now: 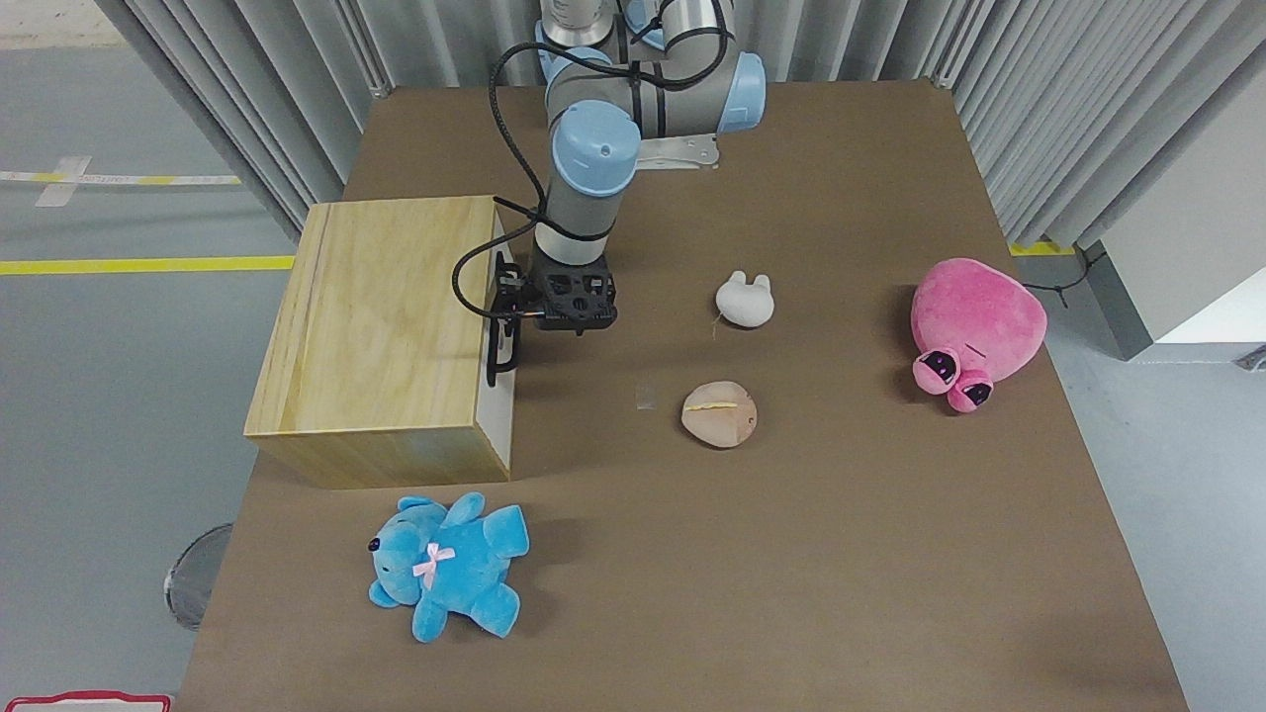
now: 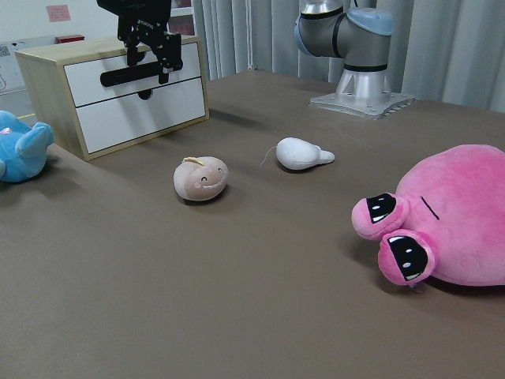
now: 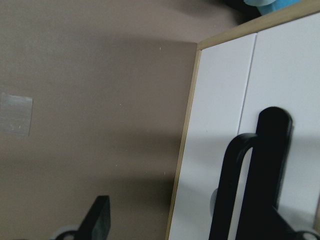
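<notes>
A wooden cabinet (image 1: pixel 362 320) with two white drawers stands on the table's left side. Its drawers look closed, only the upper one with a black bar handle. My black gripper (image 1: pixel 552 303) hangs at the cabinet's front by that handle. In the wrist view, the handle fills the right side and my fingertips show at the bottom edge, one left of it over the table, the other merging with its dark shape. The fingers look apart; whether either touches the handle is unclear.
A blue bear (image 1: pixel 457 564) lies near the cabinet's near end. A white toy (image 1: pixel 745 303), a beige round toy (image 1: pixel 719 414) and a pink plush (image 1: pixel 975 320) sit rightward. The table's near right is clear.
</notes>
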